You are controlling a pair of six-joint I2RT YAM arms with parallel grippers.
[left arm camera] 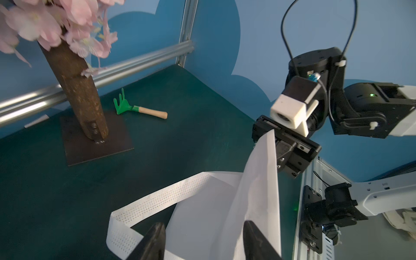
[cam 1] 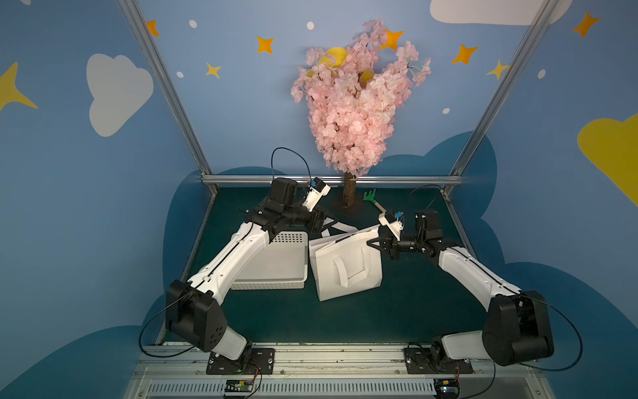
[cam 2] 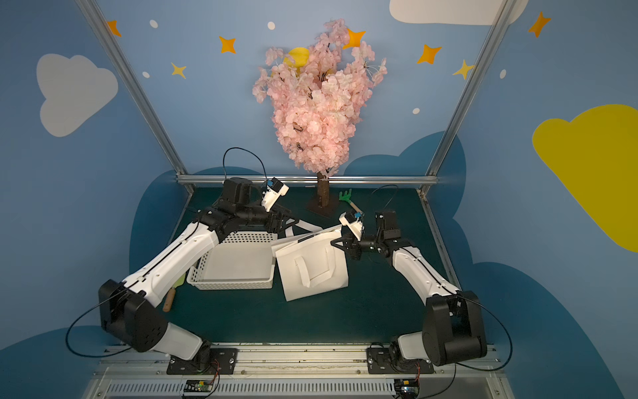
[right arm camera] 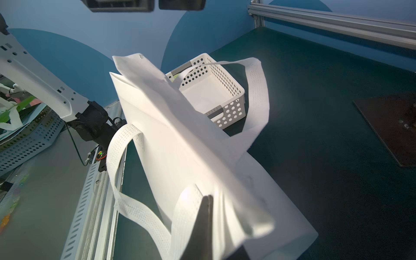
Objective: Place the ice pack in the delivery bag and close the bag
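The white delivery bag (cam 1: 349,269) stands tilted in the middle of the table, its handles loose on both sides. At its upper right corner my right gripper (cam 1: 374,244) is shut; in the right wrist view the bag's thin edge runs between the fingers, one of them mostly hidden. My left gripper is open above the bag's far left side. Beyond its fingers (left arm camera: 151,242) the left wrist view shows a white panel and a handle (left arm camera: 160,199). I see no ice pack in any view, and most of the bag's inside is hidden.
An empty-looking white basket (cam 2: 234,259) stands close to the bag's left. Behind are the blossom tree (cam 1: 349,189) and a small green rake (cam 1: 372,198). A wooden-handled tool (cam 2: 169,299) lies left of the basket. Table front and right are clear.
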